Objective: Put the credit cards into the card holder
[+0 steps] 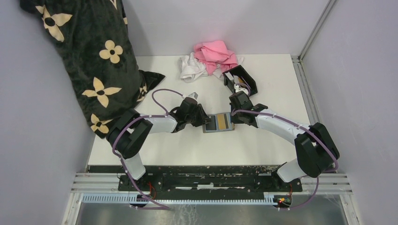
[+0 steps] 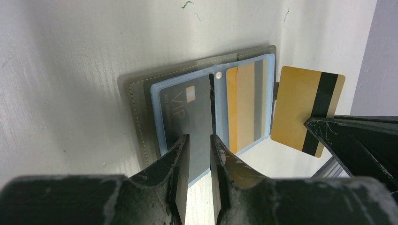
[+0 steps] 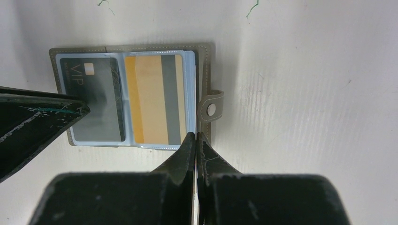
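The card holder lies spread flat between my two grippers, its blue-edged pockets facing up. A dark VIP card is in its left pocket, and a gold striped card is in the right one. My right gripper is shut on another gold card, which stands above the table by the holder's right edge; the right wrist view shows this card nearly edge-on. Over the dark card, my left gripper is partly open, its fingertips apart with nothing visible between them.
Behind my right gripper stands a black box with something light inside. Pink cloth and white cloth lie at the back. A snap strap sticks out from the holder's right side. The table's front is free.
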